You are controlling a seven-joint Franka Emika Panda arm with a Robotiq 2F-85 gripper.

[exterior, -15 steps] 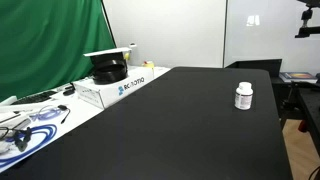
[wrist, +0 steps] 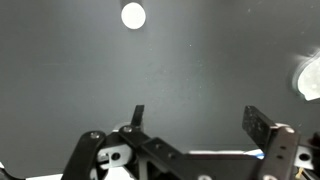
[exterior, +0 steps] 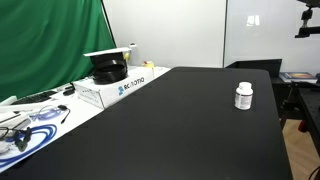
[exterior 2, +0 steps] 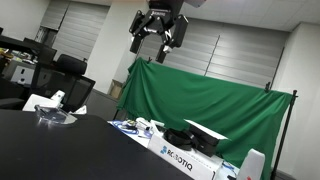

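Observation:
A small white bottle [exterior: 243,96] with a white cap stands upright on the dark table, right of centre in exterior view 1. From above, its round cap [wrist: 133,15] shows near the top edge of the wrist view. My gripper is open, its two black fingers wide apart with only bare table showing between them. In exterior view 2 the gripper [exterior 2: 148,48] hangs high above the table, pointing down and clear of everything. A clear dish [exterior 2: 53,116] rests at the near left of that view. Part of a clear and white object [wrist: 311,78] is cut off at the wrist view's right edge.
A white Robotiq box [exterior: 122,88] with a black item on top lies along the table's far left side. Cables [exterior: 35,138] are gathered at the left. Most of the dark tabletop [exterior: 150,130] is free.

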